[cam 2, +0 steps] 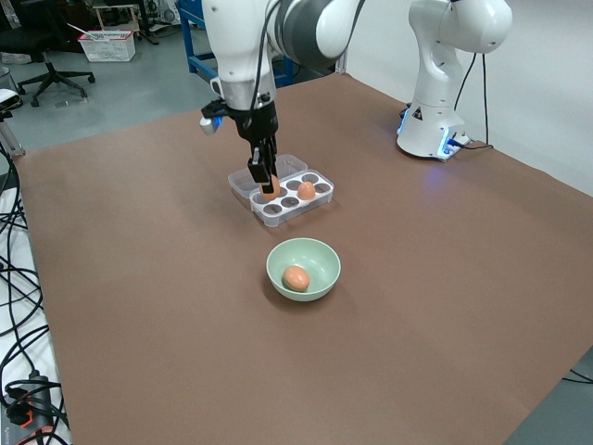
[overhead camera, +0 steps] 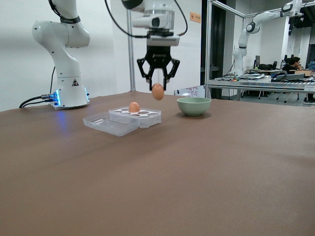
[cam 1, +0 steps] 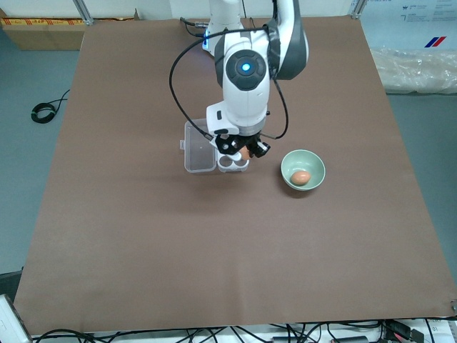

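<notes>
My gripper [overhead camera: 158,83] is shut on an egg [overhead camera: 157,92], held in the air just right of a clear plastic egg box [overhead camera: 142,120] in the top view. Another egg [cam 2: 306,191] sits in the box, whose lid [overhead camera: 109,125] lies open. A pale green bowl [cam 1: 303,161] stands apart from the box with one egg [cam 1: 300,178] in it. In the left view the gripper hides much of the box and held egg.
The brown table [cam 1: 214,250] is clear around the box and bowl. A white arm base [overhead camera: 69,96] stands at the back, with cables. Loose cables run outside the table's edge.
</notes>
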